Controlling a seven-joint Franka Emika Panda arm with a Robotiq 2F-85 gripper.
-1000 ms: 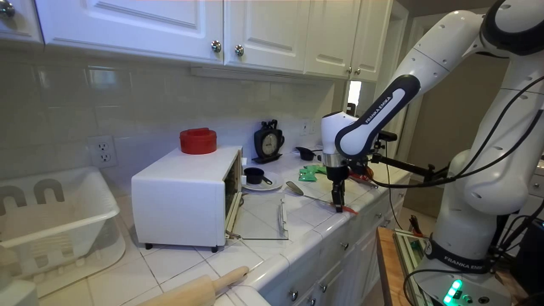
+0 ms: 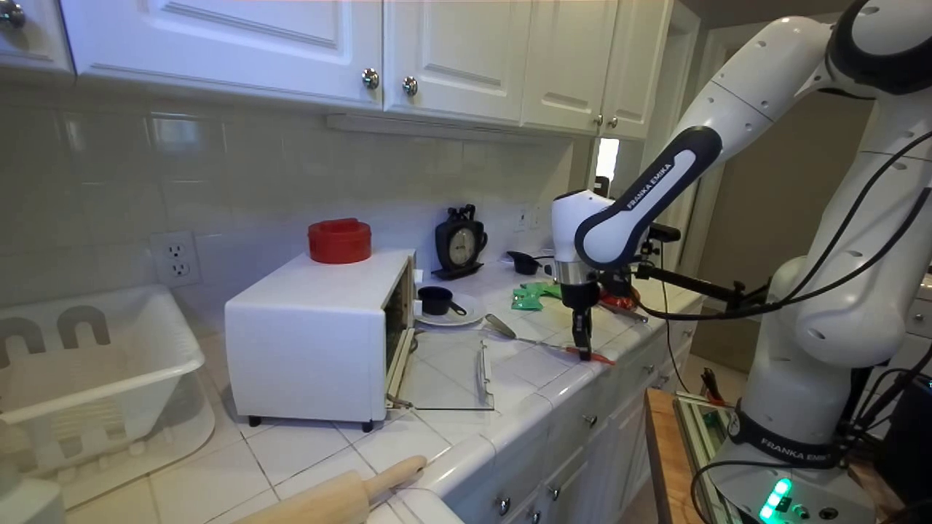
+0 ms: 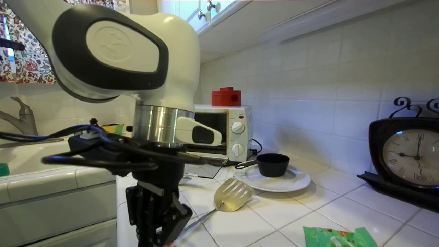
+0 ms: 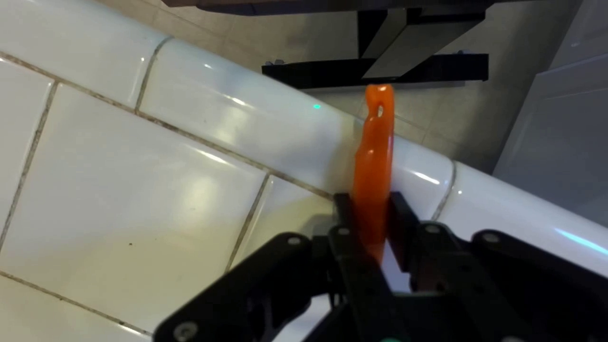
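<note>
A metal slotted spatula (image 3: 233, 195) with an orange handle (image 4: 373, 165) is along the counter's front edge area, its blade toward the back. My gripper (image 2: 583, 351) points straight down at the handle. In the wrist view the gripper is shut on the orange handle, whose holed end juts past the tiled edge. The blade looks low over the tiles; whether it touches them is hard to tell.
A white toaster oven (image 2: 306, 340) with its door down stands to the left. Behind the blade a black pan (image 3: 273, 165) rests on a white plate (image 3: 302, 181). A black clock (image 2: 460, 244) and green packets (image 2: 526, 298) are farther back. A rolling pin (image 2: 332, 498) lies at the front left.
The spatula's blade has shifted slightly to the left, and its handle looks a little different in position. My gripper has moved up a few pixels.
</note>
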